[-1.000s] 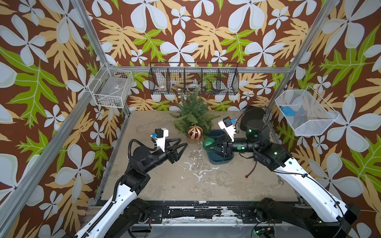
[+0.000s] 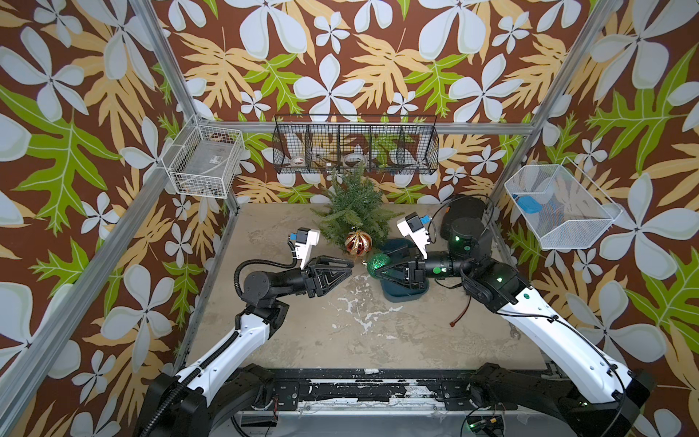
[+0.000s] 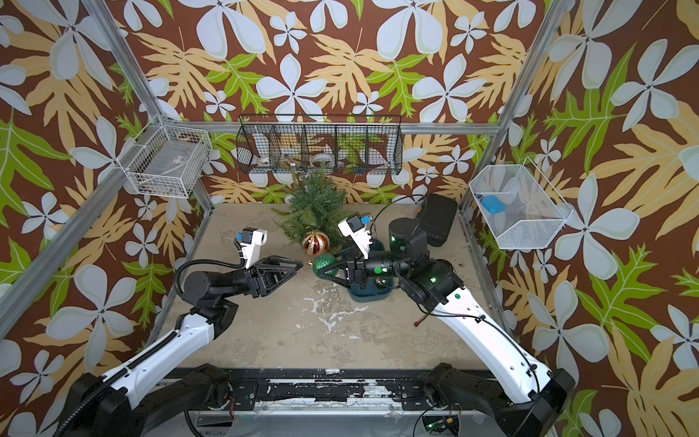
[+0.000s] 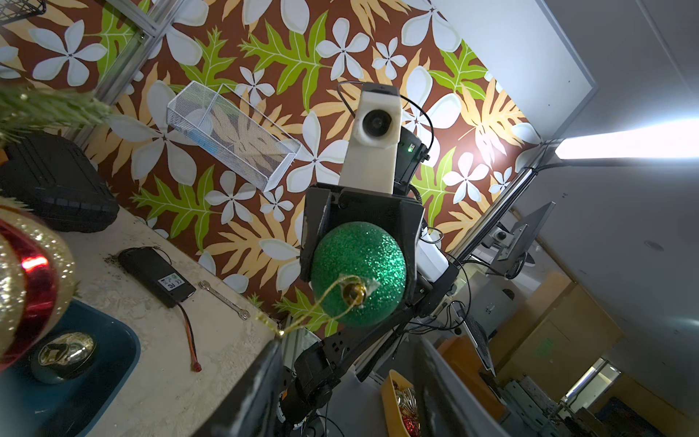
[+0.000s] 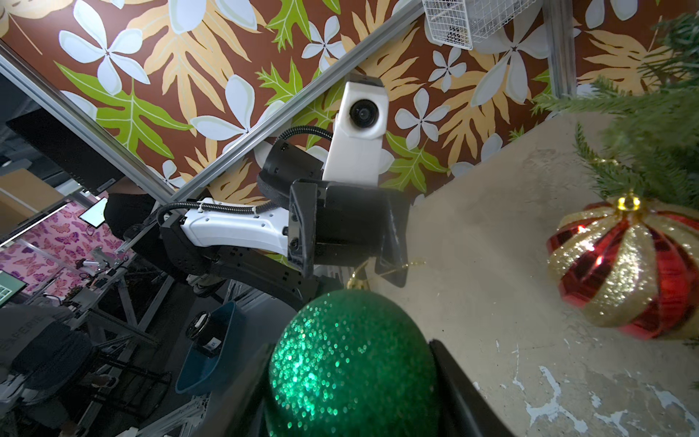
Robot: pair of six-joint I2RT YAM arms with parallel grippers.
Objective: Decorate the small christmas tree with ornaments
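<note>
The small tree [image 2: 351,200] stands at the back centre, a red-and-gold striped ornament [image 2: 357,242] at its front. My right gripper [image 2: 378,269] is shut on a glittery green ball [image 5: 351,367], whose gold cap and thin loop [image 4: 331,291] point toward my left gripper [image 2: 351,268]. That left gripper is open, just left of the ball at about the same height, apart from it, with nothing between its fingers.
A blue bin [image 2: 402,290] with a gold ornament [image 4: 64,353] lies under my right gripper. A black case [image 3: 437,218] and a cabled device [image 4: 153,273] are at the right. The table's front is mostly clear. Wire baskets hang on the walls.
My left gripper has moved rightward toward the green ball and turned to face it. The right gripper, with the ball in it, has shifted slightly left.
</note>
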